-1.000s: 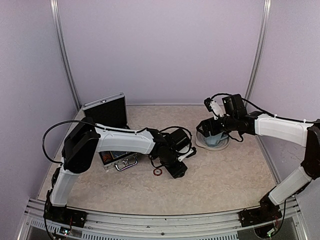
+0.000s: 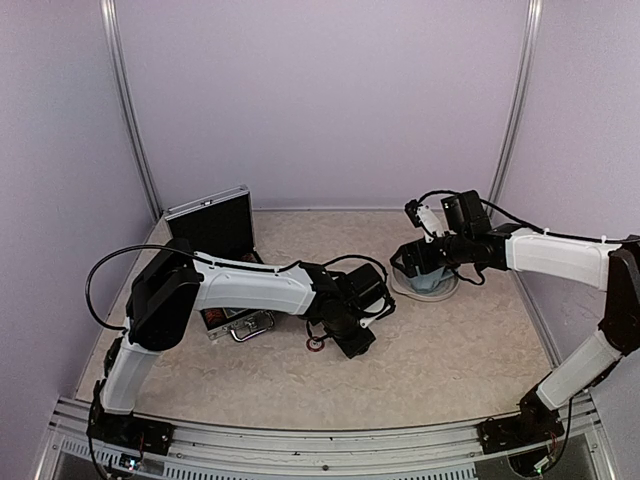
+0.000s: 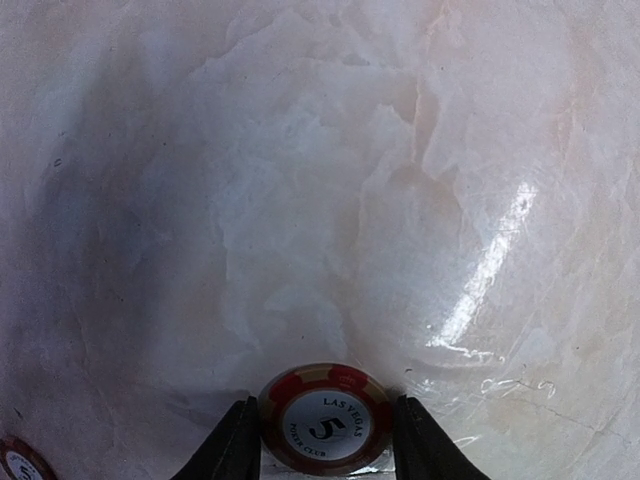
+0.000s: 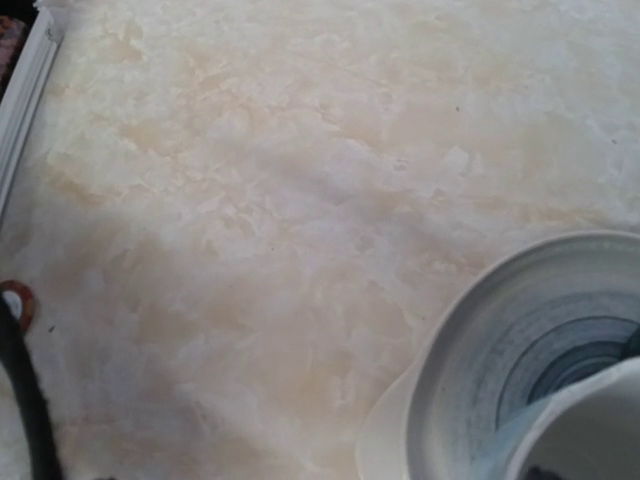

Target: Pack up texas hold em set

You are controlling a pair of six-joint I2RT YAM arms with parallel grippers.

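A red and tan poker chip (image 3: 326,425) marked "5" lies between the fingertips of my left gripper, which is shut on it close to the tabletop. Another red chip (image 2: 315,344) rests on the table just left of that gripper; part of it shows at the lower left of the left wrist view. Behind the left arm stands the case, its black lid (image 2: 217,222) raised, with red chips partly visible inside. My right gripper (image 2: 408,259) is over the pale blue cup (image 2: 432,279) on the right; its fingers are too dark to read there.
Under the cup is a round pale plate (image 4: 440,350) with grey rings. The case's handle (image 2: 252,328) points toward the table's front. The front and middle right of the table (image 2: 430,360) are bare.
My left gripper has shifted slightly right and toward the front, staying low at the table. The right arm has moved only a touch to the left. Case, plate and loose chip have kept their places.
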